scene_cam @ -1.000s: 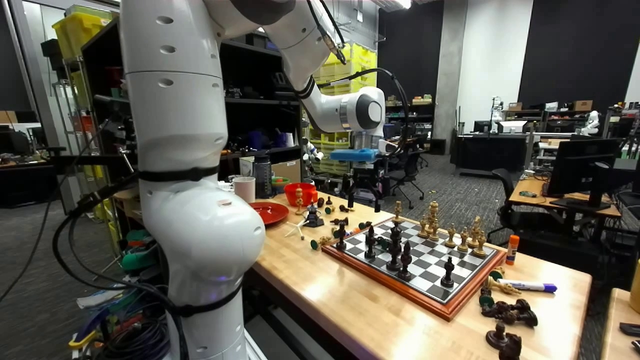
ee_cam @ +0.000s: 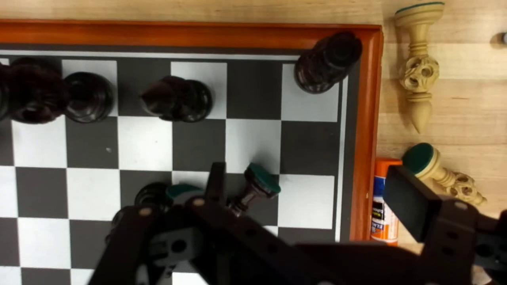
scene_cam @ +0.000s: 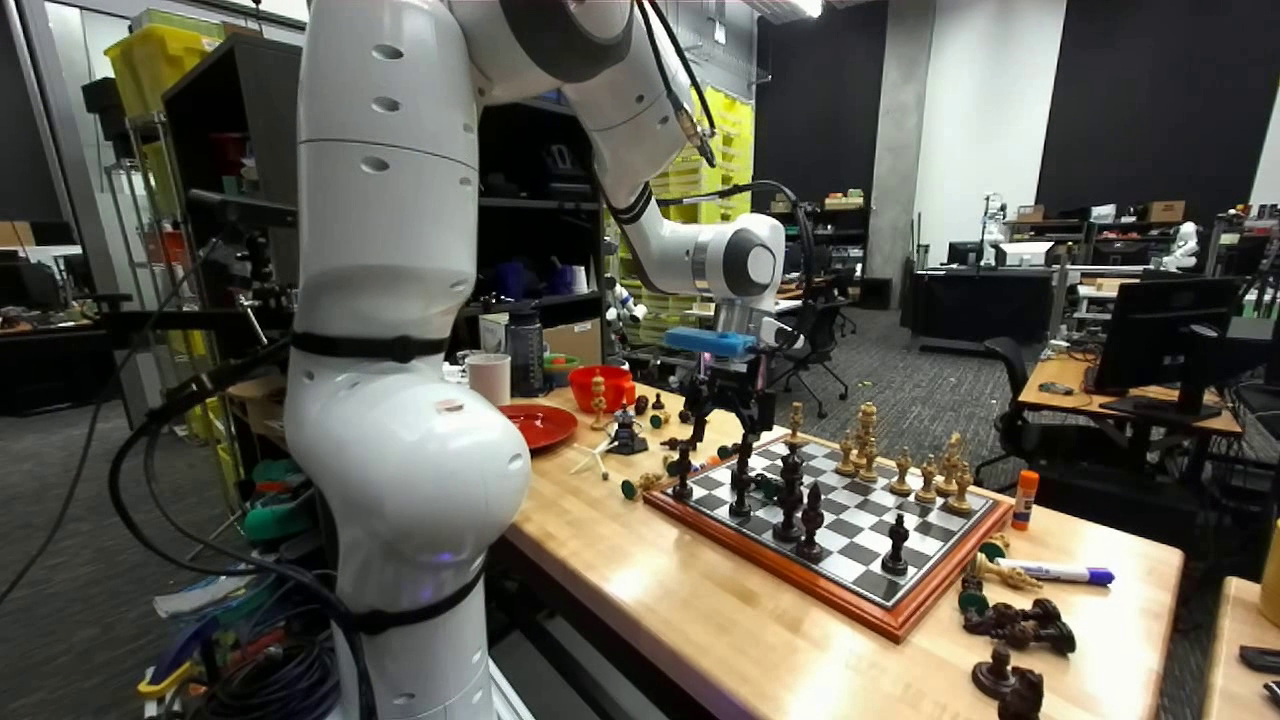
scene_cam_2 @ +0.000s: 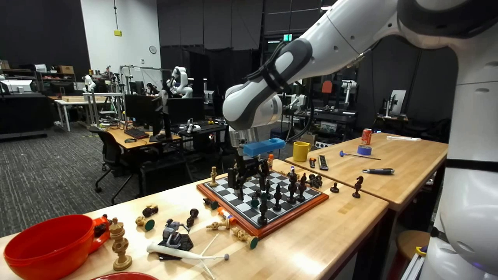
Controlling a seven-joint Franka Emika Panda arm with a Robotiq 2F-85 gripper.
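Observation:
My gripper is open over one end of the chessboard (ee_cam: 309, 147), with nothing held between its fingers. In the wrist view its left finger is beside a toppled dark piece with a green base (ee_cam: 263, 179); another green base (ee_cam: 183, 190) is partly hidden by that finger. The right finger lies beyond the wooden border, over a glue stick (ee_cam: 384, 223). Dark pieces stand along one side, among them a corner piece (ee_cam: 325, 64) and a pointed one (ee_cam: 178, 99). Light pieces (scene_cam: 866, 444) stand on the far side of the board.
Beside the board lie toppled light pieces (ee_cam: 419, 71) and a marker (scene_cam: 1062, 572). Farther along the table are a red bowl (scene_cam_2: 51, 245), a standing light piece (scene_cam_2: 120, 245) and a small tripod (scene_cam_2: 186, 253). The table strip between the board and the arm's base is clear.
The gripper has come down toward the board and slightly nearer the standing dark pieces, staying open. The pieces on the board look unmoved.

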